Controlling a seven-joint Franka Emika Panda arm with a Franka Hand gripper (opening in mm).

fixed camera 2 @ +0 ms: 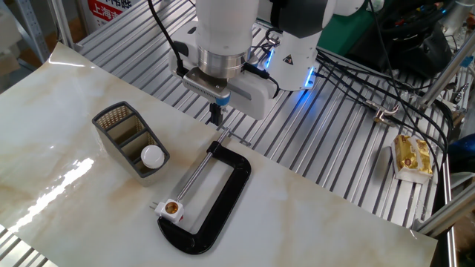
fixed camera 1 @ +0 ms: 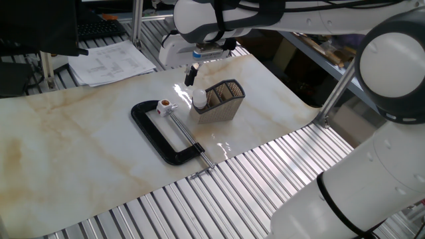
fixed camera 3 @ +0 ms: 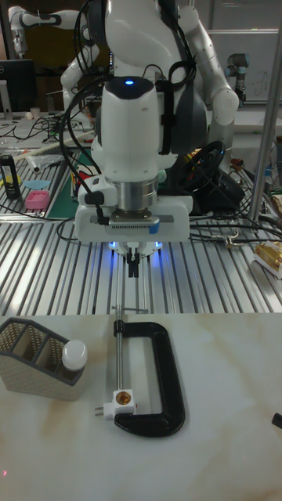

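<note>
My gripper (fixed camera 3: 133, 265) hangs above the slatted bench near the marbled board's edge, its two dark fingers together and nothing visible between them. Before it on the board lies a large black C-clamp (fixed camera 2: 237, 182) with a silver screw. A small white two-pronged plug piece (fixed camera 2: 171, 210) with a brass-coloured centre rests at the far end of that screw; whether it touches the clamp is unclear. Beside the clamp stands a grey-beige compartmented holder (fixed camera 1: 219, 111). One end compartment contains a round white-topped object (fixed camera 2: 152, 156), whose lower part is hidden. The gripper touches none of these.
Printed papers (fixed camera 1: 109, 63) lie at one side of the board, near a keyboard (fixed camera 1: 99, 30). A gold-and-white box (fixed camera 2: 412, 157) and loose cables occupy the bench. A small dark object (fixed camera 3: 277, 420) shows at the board's right edge. Wide parts of the board are bare.
</note>
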